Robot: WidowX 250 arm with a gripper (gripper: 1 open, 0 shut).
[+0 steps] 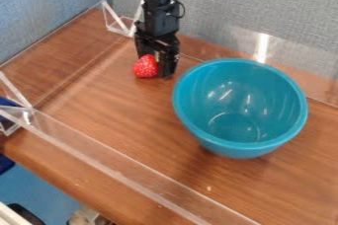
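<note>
A red strawberry-like object (pixel 145 66) rests on the wooden surface toward the upper middle. My black gripper (pixel 157 59) is down right at it, open, its fingertips around or just beside the red object's upper right; exactly how they straddle it is hard to tell at this size. A large teal bowl (pixel 239 109) stands to the right of both.
Clear plastic walls (pixel 132 175) edge the wooden work surface (pixel 93 111). A clear structure stands at the back left, behind the arm. The surface left of and below the red object is bare. Grey and blue padded walls rise behind.
</note>
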